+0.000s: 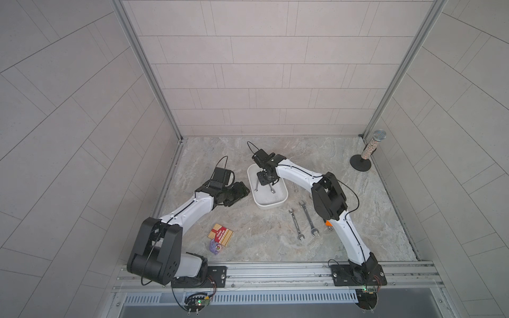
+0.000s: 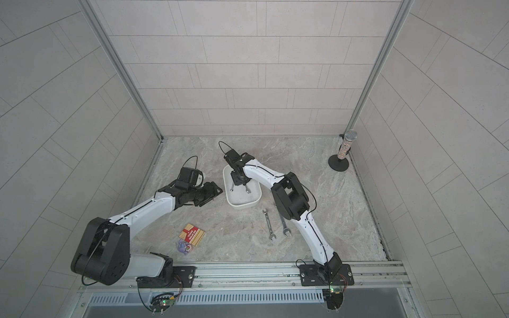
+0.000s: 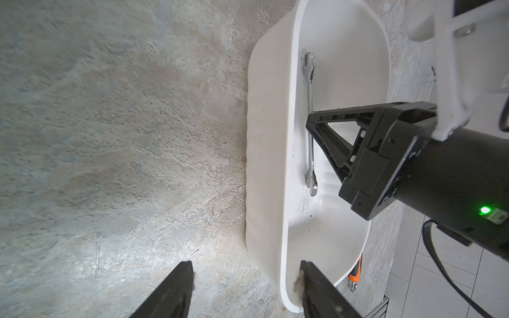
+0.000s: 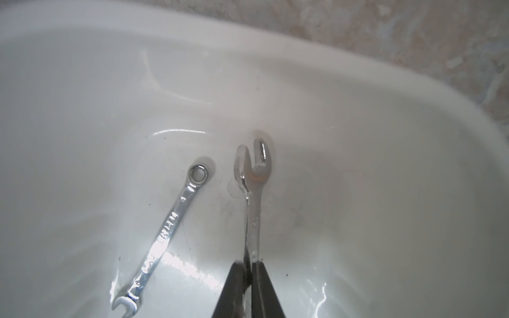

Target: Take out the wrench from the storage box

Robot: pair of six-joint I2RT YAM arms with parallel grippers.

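Observation:
Inside the white storage box point(image 1: 270, 206) lie two silver wrenches. In the right wrist view, the larger wrench point(image 4: 255, 204) has its open end toward the far wall, its shaft running back to my right gripper. The gripper's narrow fingertips are close together at this shaft; whether they pinch it does not show. Left of it rests the smaller wrench point(image 4: 161, 241), ring end up in the view, clear of the fingers. My left gripper stands open just outside the box's left wall, nothing between its fingers.
Two longer wrenches point(image 1: 296, 224) lie on the table right of the box, near an orange-handled tool point(image 1: 328, 223). A clear cylinder on a black stand point(image 1: 365, 155) is at the back right. Front left holds a red-and-yellow packet point(image 1: 220, 234); the front middle is clear.

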